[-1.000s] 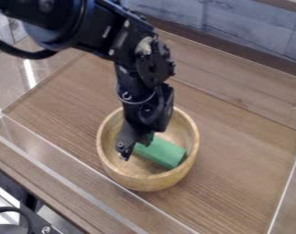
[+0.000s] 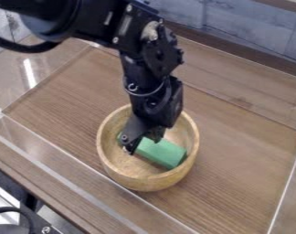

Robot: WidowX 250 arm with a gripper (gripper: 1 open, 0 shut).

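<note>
A wooden bowl (image 2: pixel 123 172) sits on the table with a green block (image 2: pixel 163 153) lying inside it, toward the right. My black gripper (image 2: pixel 136 137) reaches down into the bowl at the near-left end of the block, partly in front of it. Whether anything is between its fingertips is hard to see; the arm hides part of the bowl's back.
The wooden table (image 2: pixel 236 110) is clear to the right and left of the bowl. A grey panel (image 2: pixel 236 27) runs along the back. Dark cables show at the lower left corner.
My gripper has shifted slightly to the right, toward the green block's left end. The bowl stays where it was.
</note>
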